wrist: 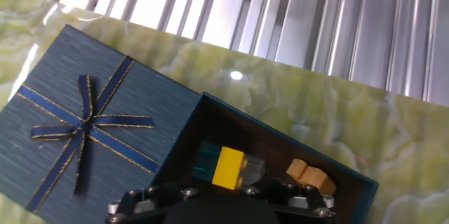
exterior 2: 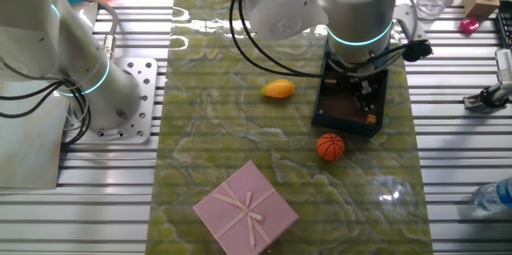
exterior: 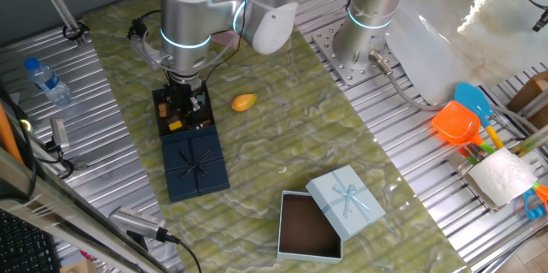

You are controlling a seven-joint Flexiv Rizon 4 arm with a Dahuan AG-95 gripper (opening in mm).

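An uncovered dark blue box [exterior: 158, 117] stands on the green marbled cover, its lid with a ribbon bow [exterior: 196, 166] lying against one side. My gripper [exterior: 190, 112] points down at the box opening. In the wrist view, a yellow block [wrist: 229, 168] lies in the box between a dark green piece [wrist: 206, 162] and a greyish clear piece [wrist: 253, 169]. Nearer the other end of the box is a light wooden piece [wrist: 312, 177]. The black gripper linkage fills the bottom edge there, and the fingertips are hidden. Whether the fingers are open or shut does not show.
A yellow-orange fruit [exterior: 244, 102] and a small basketball [exterior 2: 330, 147] lie outside the box. An open light blue box [exterior: 308, 227] has its lid [exterior: 347, 201] leaning on it. A pink gift box [exterior 2: 246, 209] sits apart. The middle of the cover is mostly clear.
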